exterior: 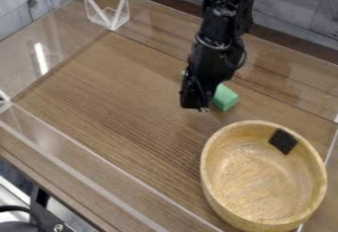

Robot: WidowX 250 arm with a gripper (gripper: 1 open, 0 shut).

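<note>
The black robot arm reaches down from the top centre, its gripper [196, 100] low over the wooden table, shut, with nothing visible between its fingers. Just to the right of the gripper lies a green block [224, 97], partly behind the arm. A large round tan bowl [258, 201] fills the lower right, with a black patch [283, 140] on its inner right wall.
The table [93, 117] is clear in the middle. A clear V-shaped plastic piece [109, 14] stands at the back left. Raised edges border the table, and a black cable lies at the bottom left corner.
</note>
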